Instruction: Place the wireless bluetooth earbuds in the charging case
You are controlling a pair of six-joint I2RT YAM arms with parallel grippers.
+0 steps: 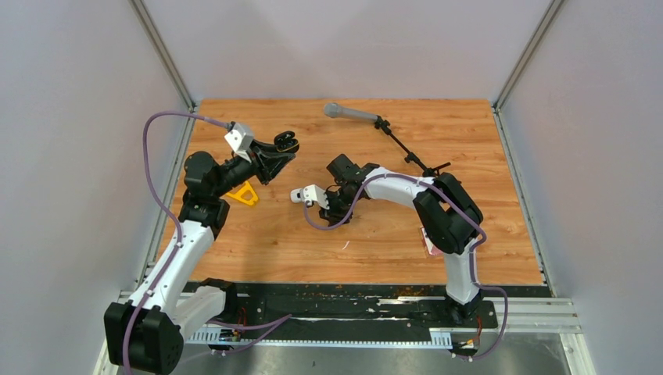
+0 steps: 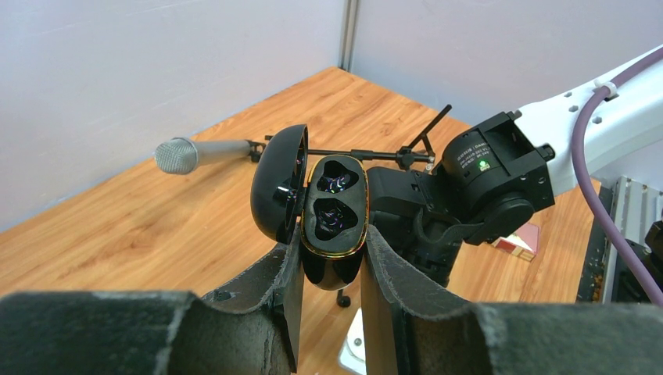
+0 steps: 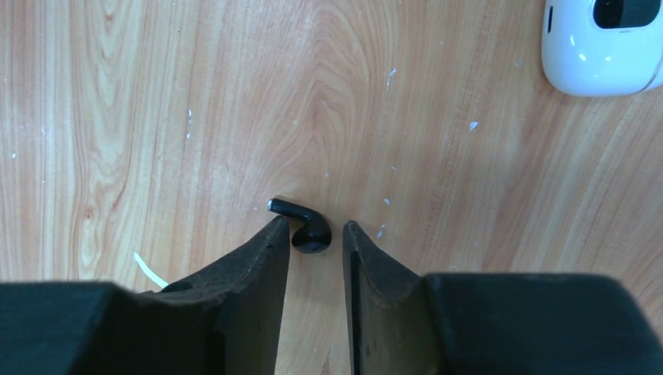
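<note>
My left gripper is shut on the black charging case (image 2: 335, 223), held raised with its lid open and two glossy cavities facing the camera; it also shows in the top view (image 1: 287, 143). A black earbud (image 3: 311, 234) lies on the wooden table, its stem pointing up-left in the right wrist view. My right gripper is low over it, part open, with a fingertip on either side of the earbud. Whether the fingers touch it I cannot tell.
A white case-like object (image 3: 598, 55) lies near the right gripper. A microphone on a stand (image 1: 352, 113) is at the back, a yellow tool (image 1: 249, 198) left of centre, and a small card box (image 1: 429, 242) at right. The front middle of the table (image 1: 313, 262) is mostly clear.
</note>
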